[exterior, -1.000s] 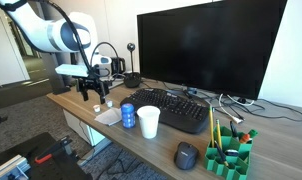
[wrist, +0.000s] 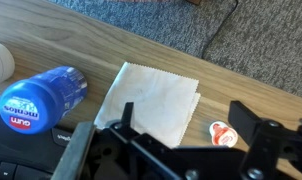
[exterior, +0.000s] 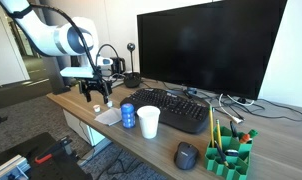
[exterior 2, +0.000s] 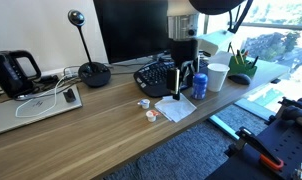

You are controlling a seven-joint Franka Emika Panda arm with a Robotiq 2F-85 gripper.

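My gripper is open above the table, its fingers [wrist: 242, 112] spread wide with nothing between them. Beneath it a folded white cloth or paper [wrist: 156, 95] lies flat on the wood. A small round white piece with a red top [wrist: 222, 134] rests to the right of the cloth in the wrist view. In exterior view 2, two small white pieces, one farther back [exterior 2: 143, 103] and one nearer [exterior 2: 151, 115], sit left of the cloth [exterior 2: 174, 108]. A blue can [wrist: 36, 100] stands on the cloth's other side, apart from the gripper.
Beside the can is a white cup [exterior: 148, 122]. A black keyboard [exterior: 171, 108] lies behind them, below a large monitor [exterior: 206, 45]. Farther right are a mouse [exterior: 186, 156] and a green holder with pens [exterior: 229, 152]. A black kettle and a silver laptop with a white cable on it sit at the left of exterior view 2.
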